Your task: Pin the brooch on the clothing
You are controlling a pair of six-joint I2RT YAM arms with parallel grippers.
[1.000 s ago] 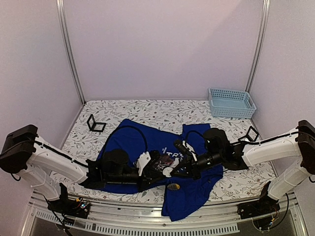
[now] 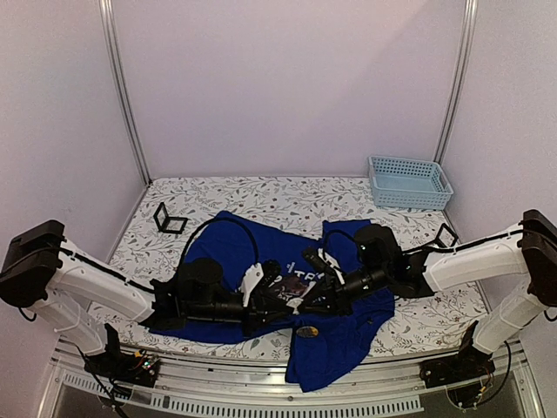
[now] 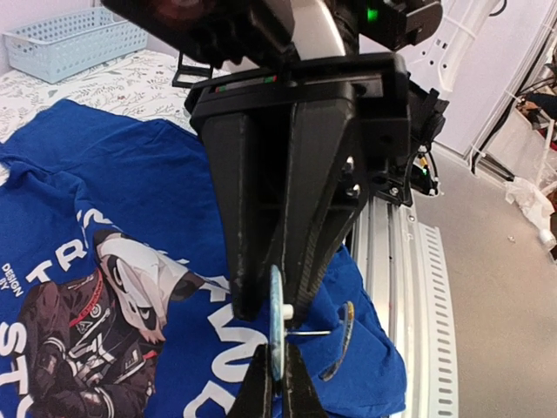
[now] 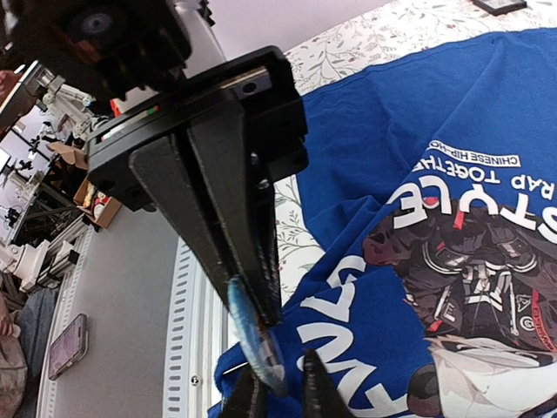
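Note:
A pale disc-shaped brooch (image 2: 297, 304) is held up between my two grippers above the blue shirt (image 2: 335, 353). Seen edge-on in the left wrist view, the brooch (image 3: 277, 326) shows a small white knob and a thin pin sticking out from its back. My left gripper is shut on its edge. On the far side, my right gripper has its fingertips close to the brooch's upper part. The right wrist view shows my right gripper part open, one fingertip beside the brooch (image 4: 255, 335); whether it touches cannot be told.
A gold oval piece (image 2: 306, 331) lies on the shirt just in front of the grippers. The light blue basket (image 2: 409, 185) stands at the back right, a black frame (image 2: 168, 219) at the back left. The patterned table (image 2: 278, 192) is bare at the back middle.
The brooch has turned a little and looks smaller from above. My left gripper has shifted slightly; the right arm has barely moved, and the shirt lies as before.

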